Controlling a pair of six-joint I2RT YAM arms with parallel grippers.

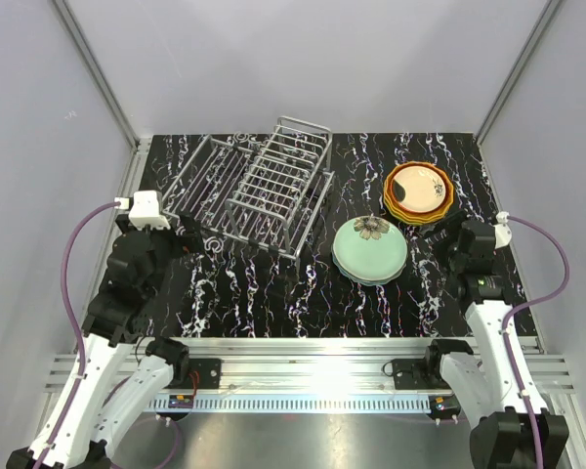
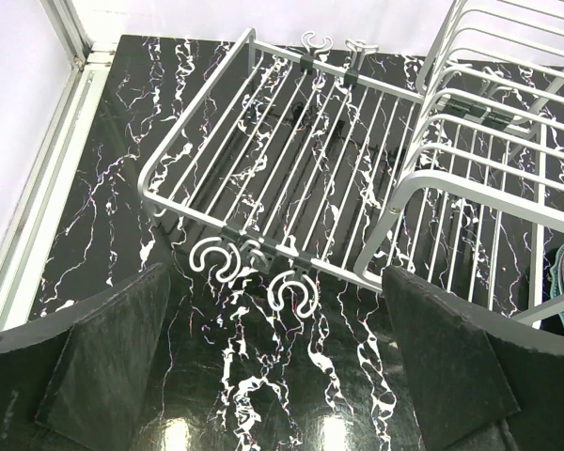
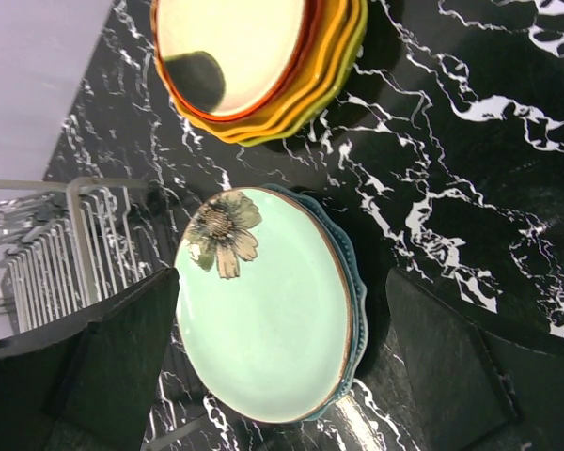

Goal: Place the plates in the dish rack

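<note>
A stack of pale green plates [image 1: 369, 256], the top one bearing a flower, lies flat right of the rack. Behind it to the right is a stack of yellow and orange plates [image 1: 397, 211] with a cream plate [image 1: 422, 187] on top. The silver wire dish rack [image 1: 264, 186] stands empty at the back left. My left gripper is open and bare, in front of the rack's left end. Right of the green stack, my right gripper hangs open; in the right wrist view the green plate [image 3: 273, 329] appears between its fingers, not gripped.
The rack's raised tier [image 1: 285, 166] rises on its right side. White walls [image 1: 273, 59] enclose the black marbled table [image 1: 264, 308] at the back and sides. Its front strip is clear.
</note>
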